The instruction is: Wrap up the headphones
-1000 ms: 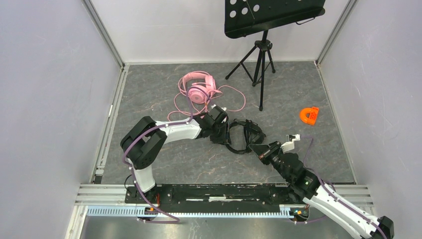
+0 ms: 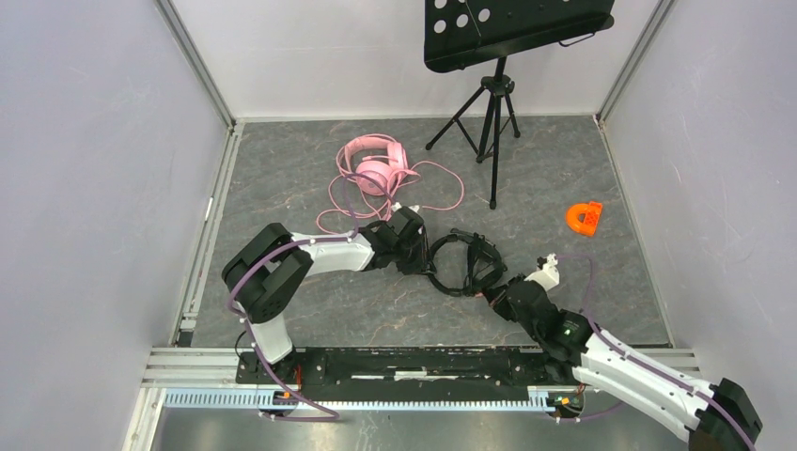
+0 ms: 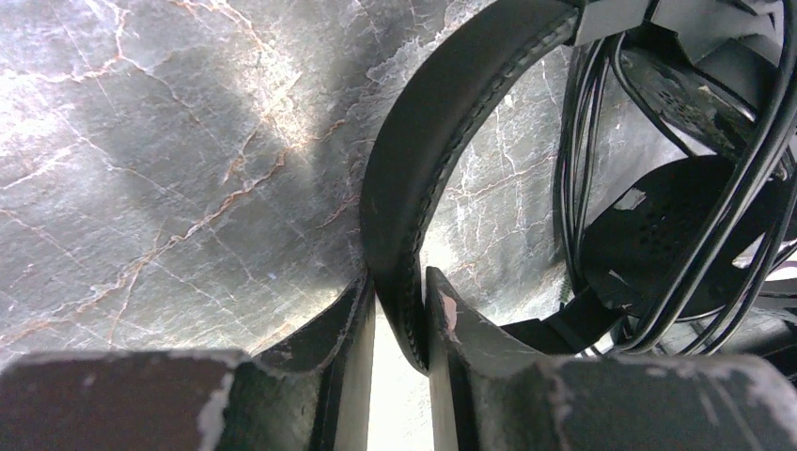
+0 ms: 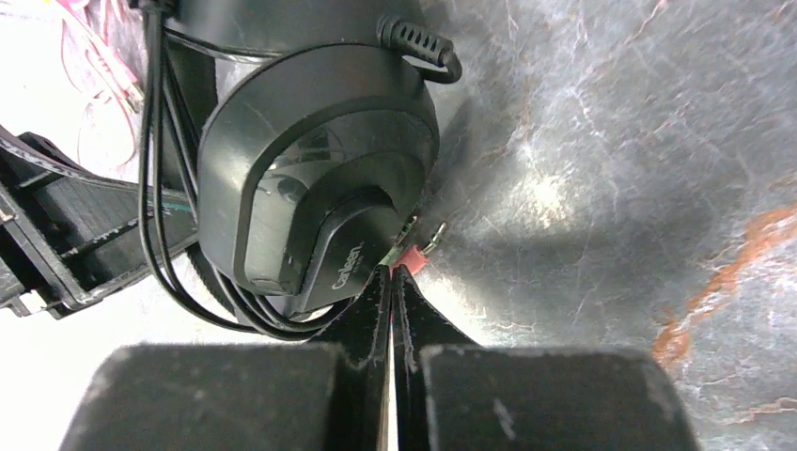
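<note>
Black headphones (image 2: 455,289) lie on the grey floor, with the cable looped across the earcups. My left gripper straddles the headband (image 3: 423,113) at its left side; whether it grips the band is unclear. My right gripper is shut at the lower edge of an earcup (image 4: 310,160), beside a small red-sleeved plug (image 4: 414,256). I see nothing clearly held between its fingertips.
Pink headphones (image 2: 374,177) with loose cable lie behind my left arm. A music stand (image 2: 496,141) stands at the back, an orange object (image 2: 584,218) at the right. Floor is clear at the front left.
Over the last second, my right gripper moved down and to the right, to the headphones' right front. My left gripper and the black headphones shifted slightly toward the front.
</note>
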